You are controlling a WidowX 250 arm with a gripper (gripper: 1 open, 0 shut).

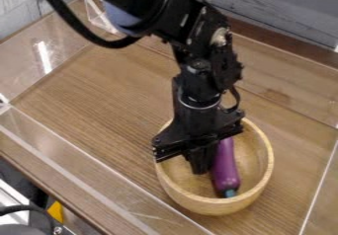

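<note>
My black gripper (195, 150) reaches down into the left side of a light wooden bowl (211, 201), its fingertips low inside it. It appears shut, though its tips are partly hidden in shadow. A purple eggplant-like toy (224, 170) with a teal tip lies in the bowl just right of the fingers, its upper end partly behind the gripper.
The bowl sits on a wooden tabletop (93, 111) with clear room to the left and right. A grey wall runs along the back, and a dark cable and small yellow object lie off the front-left edge.
</note>
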